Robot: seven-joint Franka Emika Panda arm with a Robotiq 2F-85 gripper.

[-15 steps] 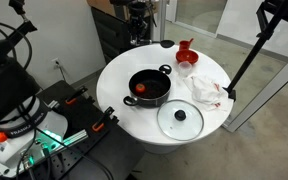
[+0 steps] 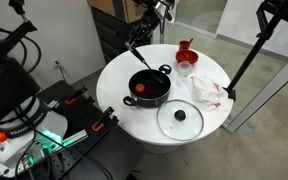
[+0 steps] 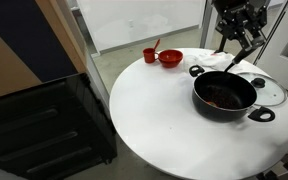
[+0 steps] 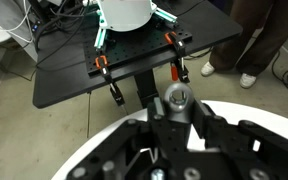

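My gripper [image 2: 134, 46] is shut on the handle of a black spoon-like utensil [image 2: 142, 59], which slants down toward the black two-handled pot [image 2: 161, 97]. In exterior view 2, the utensil [image 3: 234, 62] reaches over the rim of the pot [image 3: 222, 113]; whether its tip touches the bottom cannot be told. A small red round item [image 2: 140, 88] lies inside the pot. In the wrist view, the rounded handle end [image 4: 179, 97] sticks up between the fingers of my gripper, hiding the rest of the utensil.
A glass lid [image 2: 180, 121] lies beside the pot. A red bowl [image 2: 187, 57], a red cup [image 2: 185, 45] and a crumpled white cloth [image 2: 208, 83] sit at the far side. In exterior view 2, the left of the white table [image 3: 149, 125] is clear.
From the table's far edge, my gripper has carried the utensil toward the pot. Its lower end has swung from outside the pot to over or into it. Pot and lid have stayed put.
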